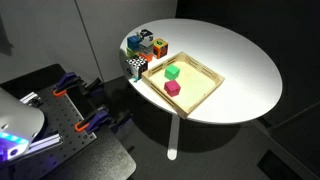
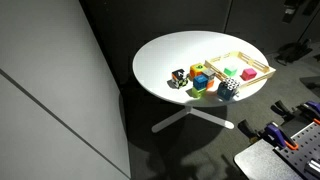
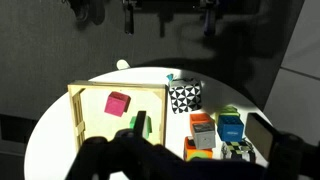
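Observation:
My gripper shows in the wrist view as dark fingers reaching in along the bottom, one from each side. A wide gap lies between them, and nothing is visibly gripped. Below it a shallow wooden tray (image 1: 209,94) rests on the white round table. Inside sit a green block (image 1: 172,72) and a pink-red cube (image 1: 172,88), apart from each other. In the wrist view a finger partly covers the green block (image 3: 146,126), while the pink-red cube (image 3: 117,103) is clear. Neither exterior view clearly shows the gripper.
Beside the tray are a black-and-white patterned cube (image 3: 185,96), a blue block (image 3: 230,127) and several other coloured blocks clustered near the table edge. The white table (image 1: 245,70) is bare beyond the tray and the blocks. A white robot base (image 1: 18,118) stands at lower left.

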